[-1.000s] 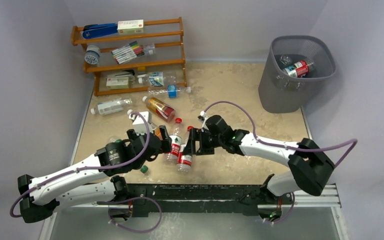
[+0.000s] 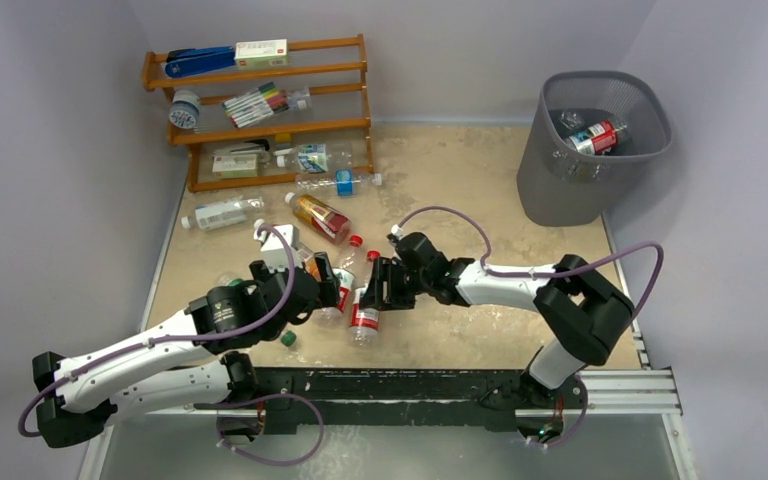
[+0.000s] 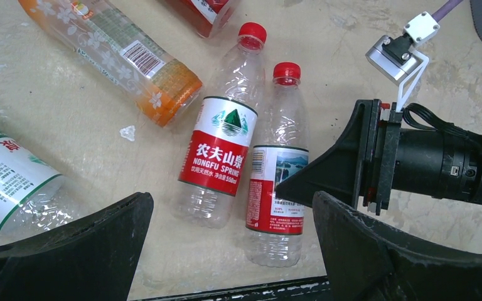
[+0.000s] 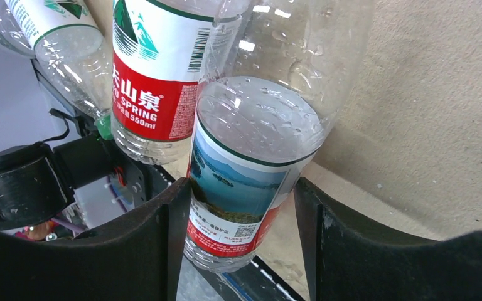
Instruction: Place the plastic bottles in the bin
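My right gripper [image 2: 385, 285] is over a red-capped Nongfu bottle [image 2: 364, 318]. In the right wrist view its fingertips [image 4: 241, 188] sit at either side of that bottle's label; whether they grip it is unclear. A second red-capped bottle [image 3: 216, 157] lies alongside. My left gripper [image 2: 295, 275] stands open above the bottles, its fingers empty. An orange-labelled bottle [image 3: 125, 69], a green-labelled bottle [image 3: 12, 175] and an amber bottle [image 2: 318, 215] lie nearby. The grey bin [image 2: 565, 190] at the back right holds several bottles.
A wooden shelf [image 2: 350, 45] with boxes, pens and a jar stands at the back left, clear bottles in and before it. Both arms are close together at the front middle. The floor between them and the bin is clear.
My right arm has moved slightly left over the red-labelled bottles, and those two bottles have shifted a little to the left. The left arm is nearly unchanged.
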